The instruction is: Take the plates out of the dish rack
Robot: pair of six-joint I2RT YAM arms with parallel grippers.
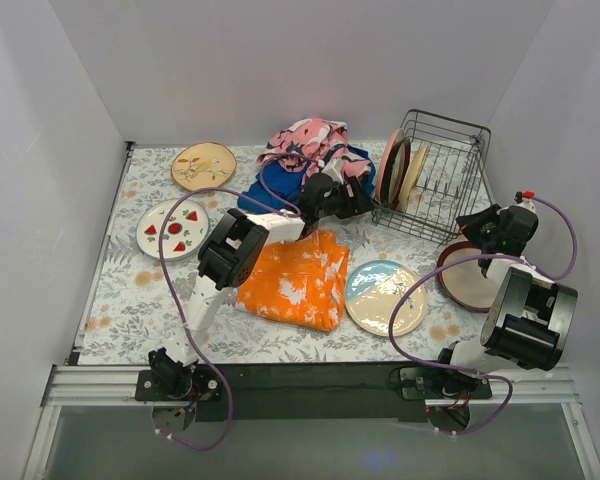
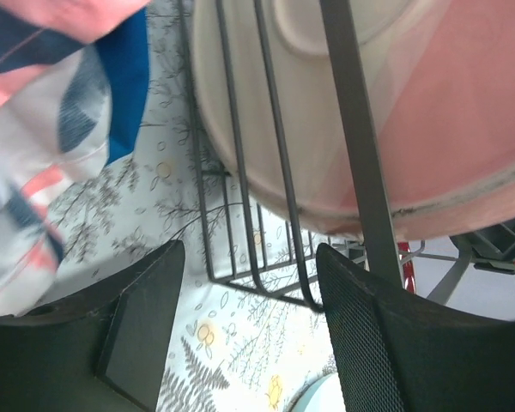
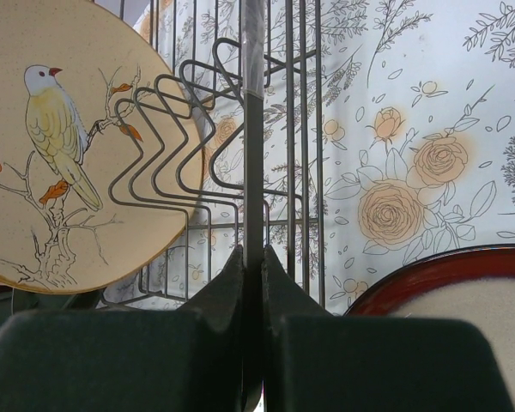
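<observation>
The black wire dish rack (image 1: 445, 178) stands at the back right. A pink plate (image 1: 387, 163), a dark plate (image 1: 399, 172) and a cream plate (image 1: 414, 177) are upright along its left side. In the right wrist view the cream plate (image 3: 34, 172) shows a bird pattern. At the rack's front right corner, my right gripper is shut on the flat rim bar (image 3: 254, 154). My left gripper is open at the rack's front left corner; bent wires (image 2: 285, 163) run between its fingers, close to the right one.
Brown-rimmed (image 1: 465, 283), blue-and-cream (image 1: 385, 305), strawberry (image 1: 173, 244) and yellow bird (image 1: 202, 168) plates lie flat on the table. Orange cloth (image 1: 295, 280) is spread in the middle. A pink-and-blue cloth (image 1: 310, 145) is heaped left of the rack. Bare table shows at front left.
</observation>
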